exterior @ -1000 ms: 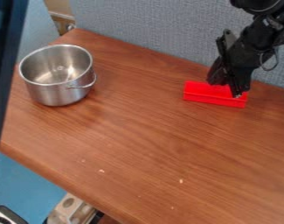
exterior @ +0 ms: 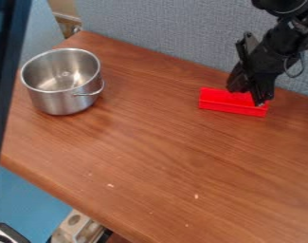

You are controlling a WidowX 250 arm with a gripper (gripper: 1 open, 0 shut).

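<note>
My black gripper (exterior: 256, 94) reaches down from the top right to a red block (exterior: 227, 102) lying near the back of the wooden table (exterior: 156, 171). The fingertips are at the right part of the block's top, and it is unclear whether they touch it. The fingers look shut, and nothing shows held between them, though the tips are small and dark. A steel pot (exterior: 63, 81) with a side handle stands at the left of the table.
A grey padded wall (exterior: 169, 28) runs along the back, close behind the block and arm. A dark vertical edge fills the upper left. The middle and front of the table are clear apart from small light specks.
</note>
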